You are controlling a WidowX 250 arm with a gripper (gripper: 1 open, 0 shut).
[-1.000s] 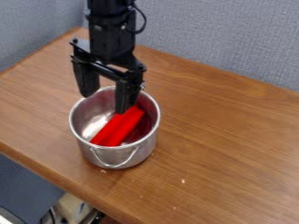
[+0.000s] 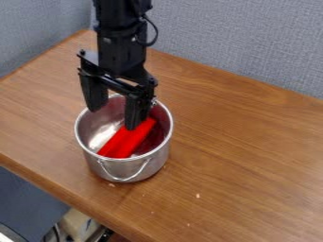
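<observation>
A silver metal pot (image 2: 125,166) with a wire handle stands on the wooden table near its left front edge. Inside it lies a red oblong object (image 2: 125,142), slanting from the front left toward the back right. My black gripper (image 2: 117,99) hangs over the pot, its two fingers spread apart, one toward the left rim and one above the right part of the red object. It is open, with nothing seen between the fingers. The fingertips partly hide the far side of the pot.
The wooden table (image 2: 240,161) is clear to the right and behind the pot. A grey fabric wall (image 2: 240,43) runs along the back. The table's edge lies at the lower left, with dark items below it.
The gripper has shifted very slightly over the pot. The pot and the red object look unmoved.
</observation>
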